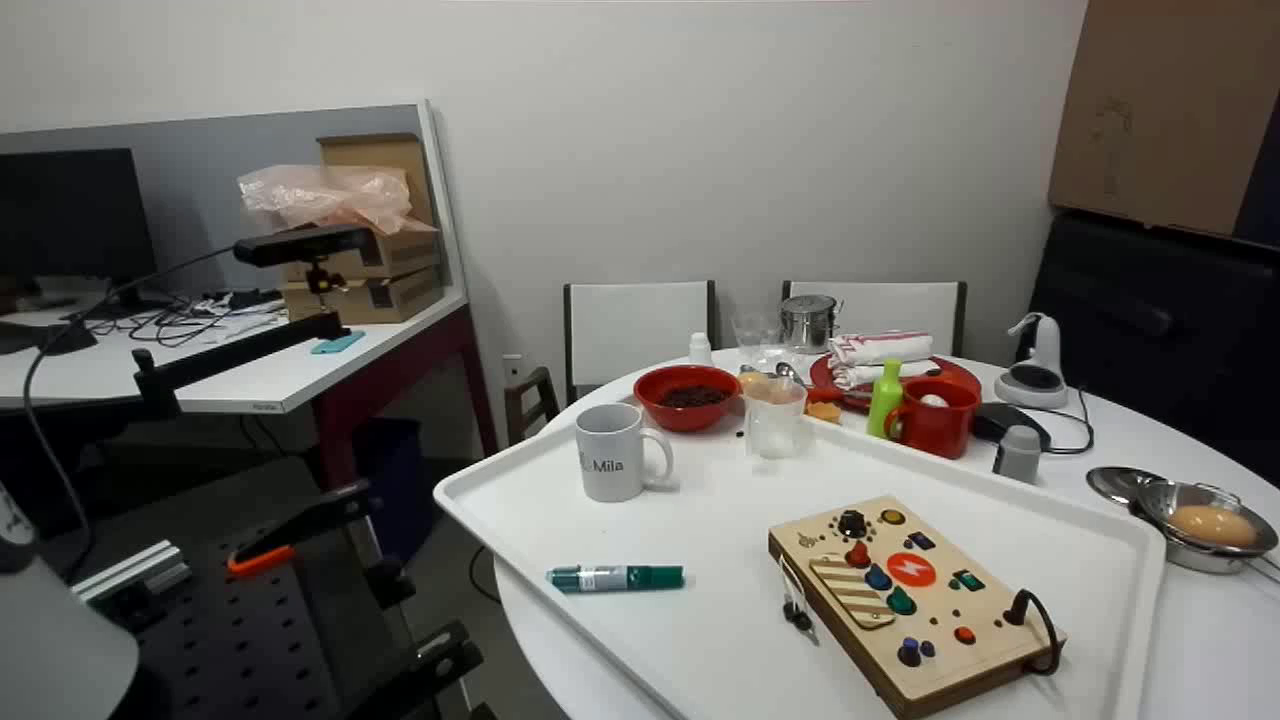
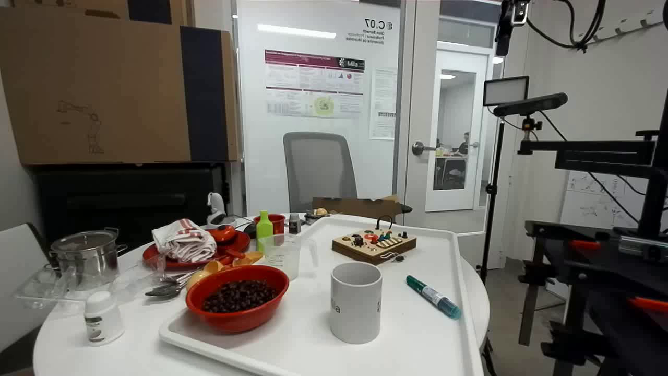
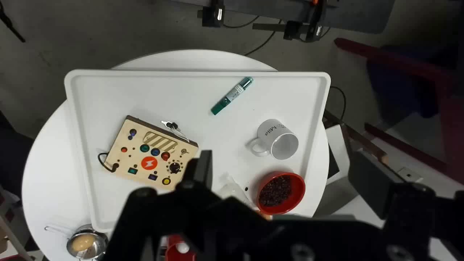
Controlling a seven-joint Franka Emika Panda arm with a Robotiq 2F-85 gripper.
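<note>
High above the table, my gripper is open, its dark fingers wide apart and nothing held between them. Beneath it in the wrist view lie a white mug (image 3: pixel 285 146) lettered "Mila" and a red bowl (image 3: pixel 299 192) of dark beans. The mug (image 1: pixel 609 456) stands upright on the white tray (image 1: pixel 501 479). A green marker (image 2: pixel 433 297) rests on its side near the tray's edge. The wooden board (image 1: pixel 918 612) with knobs, buttons and a small key lies flat on the tray. My gripper shows in part at the top of exterior view 2.
On the tray stands a clear measuring cup (image 2: pixel 283 254), and behind the tray a green bottle (image 1: pixel 885 398), a red mug (image 1: pixel 941 418) and a red plate (image 2: pixel 152 256) with a striped cloth. A steel pan (image 1: pixel 1200 546) holds an egg-like object. Bare tray surface separates mug, marker and board.
</note>
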